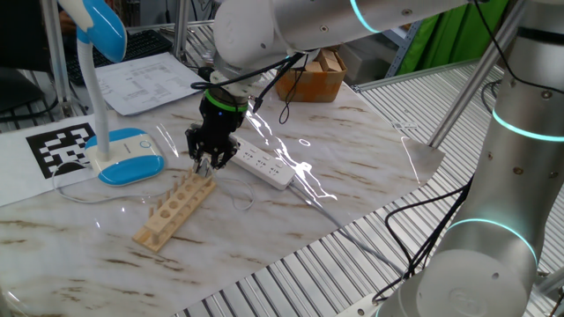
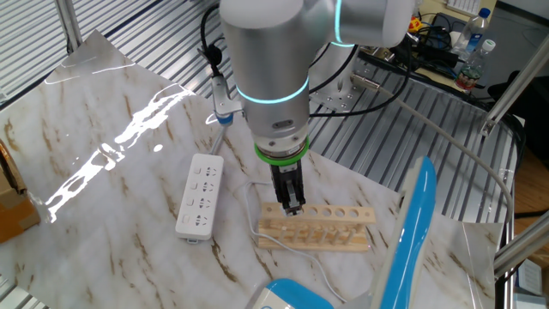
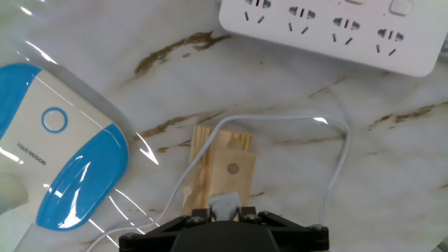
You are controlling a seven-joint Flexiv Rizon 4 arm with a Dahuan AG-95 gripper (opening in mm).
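Observation:
A light wooden rack [image 1: 176, 211] with a row of round holes and a row of pegs lies on the marbled table. My gripper [image 1: 204, 165] points down at the rack's end nearest the power strip, its tips at or just above the wood. In exterior view 2 the narrow fingertips [image 2: 293, 211] overlap the holed top board [image 2: 341, 213]. The wrist view has a grey-white piece between the black finger joints, where the tips come together; nothing separate shows in the grip. Contact with the rack cannot be made out.
A white power strip [image 2: 202, 197] lies beside the rack. A thin white cable [image 3: 280, 117] loops around and across the rack's end. The blue-and-white lamp base [image 1: 126, 158] stands near, its post rising. Behind are papers [image 1: 145, 84] and a cardboard box [image 1: 310, 84].

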